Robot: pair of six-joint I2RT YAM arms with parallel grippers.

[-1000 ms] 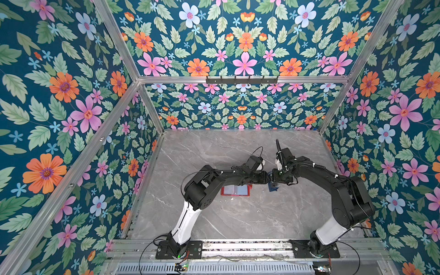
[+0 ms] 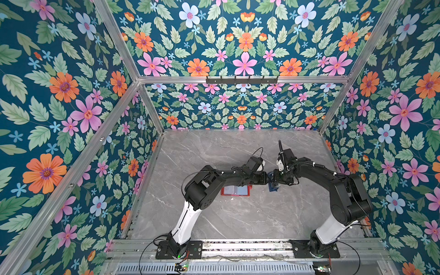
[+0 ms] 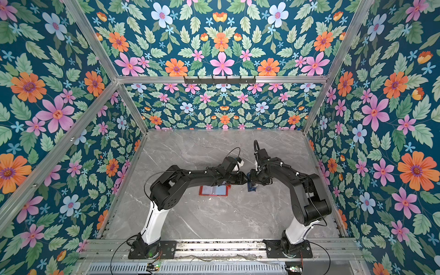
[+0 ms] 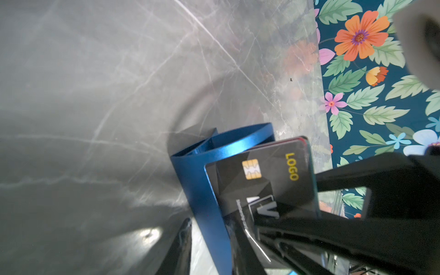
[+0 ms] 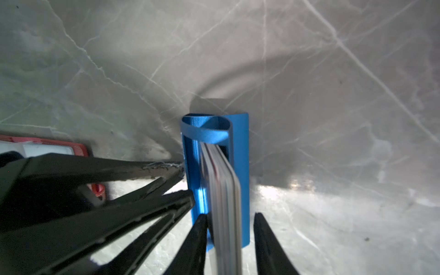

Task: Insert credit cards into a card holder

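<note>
A blue metal card holder [image 4: 197, 183] stands on the marble table between the grippers, with a stack of cards, the front one a black LOGO card [image 4: 275, 169], partly inside it. In the right wrist view the card stack [image 5: 224, 192] shows edge-on within the holder [image 5: 238, 137]. My left gripper [image 2: 265, 177] is at the holder's left; my right gripper [image 2: 277, 178] is at its right, over the cards. Fingers of both grippers surround the holder and stack in the wrist views; whether either grips firmly is unclear.
A red-framed case [image 2: 234, 194] with light contents lies left of the holder, partly under the left arm. The front and back of the marble table [image 3: 206, 220] are clear. Flowered walls and aluminium rails bound the workspace.
My right arm and gripper have shifted slightly to the right over the last second. The left arm and the red case look unchanged.
</note>
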